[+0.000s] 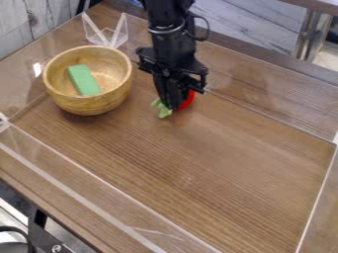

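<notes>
My gripper is lowered at the upper middle of the table over a red object with a light green part sticking out toward the front left; its fingers partly hide the red object, and I cannot tell whether they touch it. A wooden bowl stands to the left, holding a green block.
The table is clear across the front and right. A wall panel is at the back left, and a pale edge runs along the back right.
</notes>
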